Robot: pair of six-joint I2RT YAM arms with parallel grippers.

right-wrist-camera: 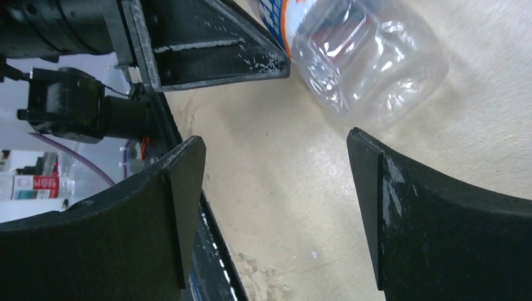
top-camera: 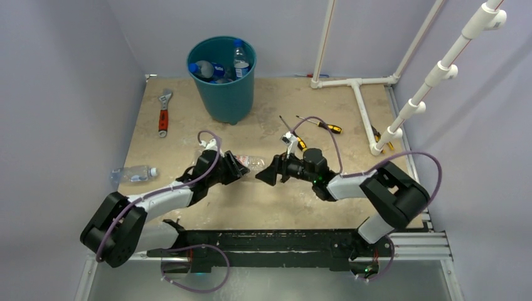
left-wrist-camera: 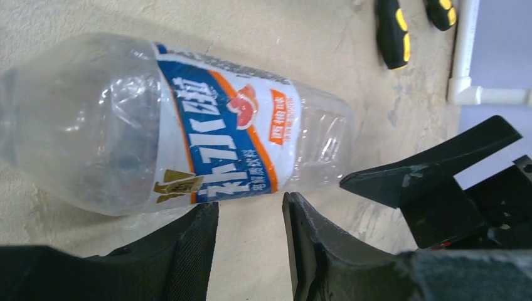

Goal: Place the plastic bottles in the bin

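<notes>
A clear bottle with a blue-and-orange label (left-wrist-camera: 226, 138) lies on the table between the arms, partly hidden in the top view. My left gripper is part open beside the bottle's label, nothing seen between its fingers. My right gripper stands open near the bottle's end, with bare table between its fingers. Another plastic bottle (top-camera: 134, 175) lies at the far left. The teal bin (top-camera: 223, 97) at the back holds several bottles.
A wrench (top-camera: 163, 119) lies at the back left. Screwdrivers (top-camera: 329, 128) lie right of centre. White pipe framework (top-camera: 364, 113) occupies the right and back-right edge.
</notes>
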